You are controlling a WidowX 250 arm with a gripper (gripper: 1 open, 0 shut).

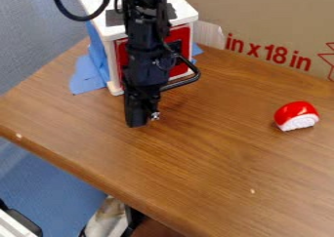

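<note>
My black gripper (143,112) hangs over the left-middle of the wooden table, in front of a white-and-red box-like appliance (185,48). Its fingertips point down; whether they are open or shut is hard to tell. A small red and white object (296,115) lies on the table at the right, well apart from the gripper.
A blue cloth (88,73) lies under and beside the appliance. A cardboard panel (274,17) stands behind the table (196,173). The middle and front of the tabletop are clear. The table's left edge drops to a blue floor.
</note>
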